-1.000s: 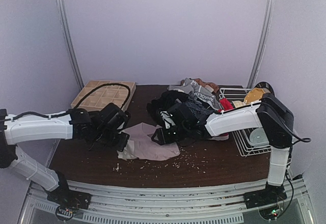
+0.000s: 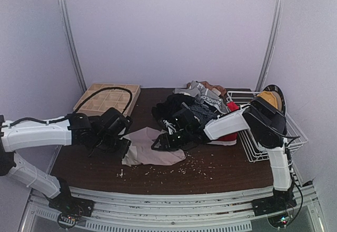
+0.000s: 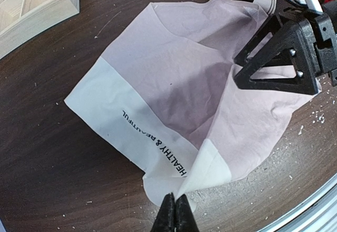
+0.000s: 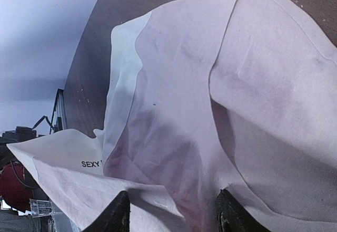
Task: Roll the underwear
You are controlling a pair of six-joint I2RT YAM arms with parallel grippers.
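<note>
Pale pink underwear with a white waistband lies spread and wrinkled on the dark table. My left gripper is shut on the edge of its white waistband, and the cloth is drawn up in a taut ridge from the fingertips. Lettering shows on the band beside that ridge. Over the middle of the cloth, my right gripper stands open, its two fingers apart with part of a raised fold between them. In the left wrist view, the fingers of the right gripper reach the ridge from the right.
A wooden compartment box stands at the back left. Behind the right arm is a heap of dark and grey clothes, with a white wire rack to its right. Bare table with small white crumbs lies in front.
My right gripper has moved left and slightly down over the underwear, its arm swinging left too. The left gripper and the cloth look almost the same.
</note>
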